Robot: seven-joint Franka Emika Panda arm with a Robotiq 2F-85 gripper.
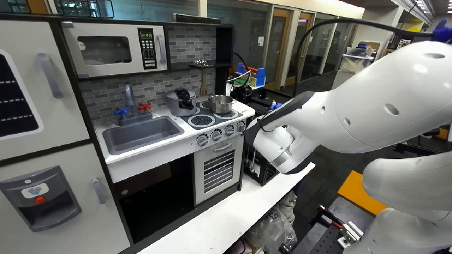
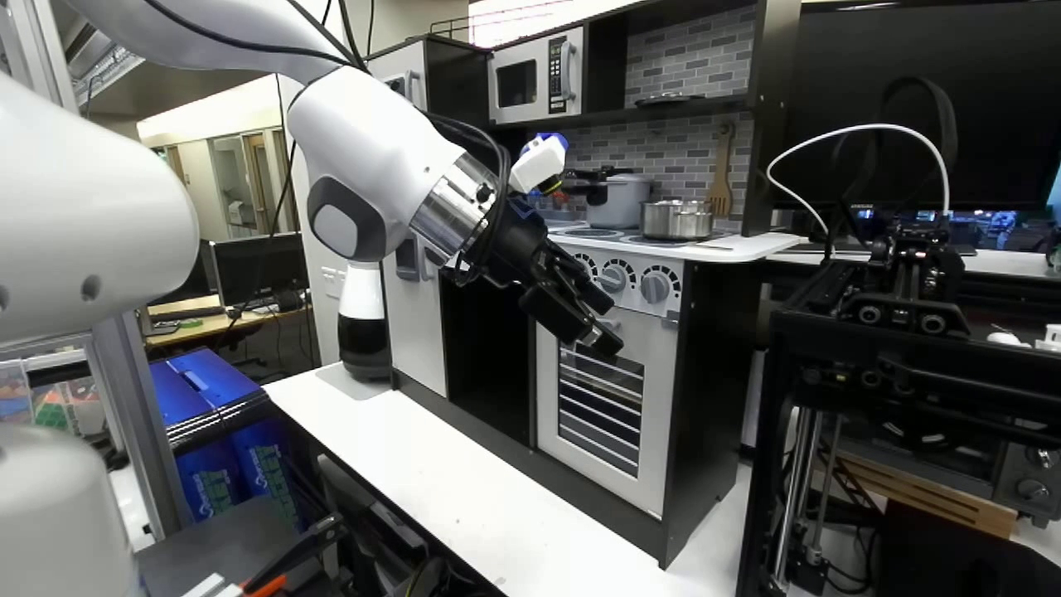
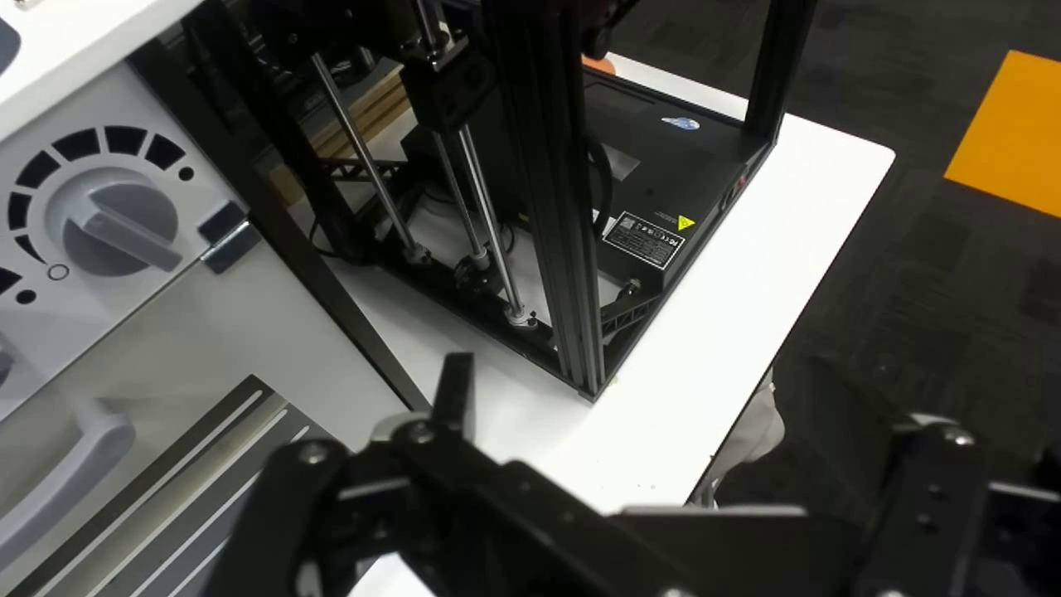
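My gripper (image 2: 604, 320) hangs in front of the toy kitchen's oven door (image 2: 651, 418), below the row of stove knobs, in exterior view 2. The wrist view has its black fingers (image 3: 455, 393) spread wide apart at the lower edge, with nothing between them. There, a grey knob (image 3: 119, 220) and the oven handle (image 3: 70, 478) lie left of the gripper, apart from it. In exterior view 1 the gripper is hidden behind the white arm. A metal pot (image 1: 220, 104) and a lidded grey pot (image 1: 181, 103) stand on the stove top.
A black-framed machine (image 3: 572, 219) stands on the white table (image 3: 786, 269), close beside the kitchen. The sink (image 1: 142, 133) looks empty. Table space before the kitchen (image 2: 428, 478) is bare. A wooden spatula (image 1: 204, 82) hangs on the back wall.
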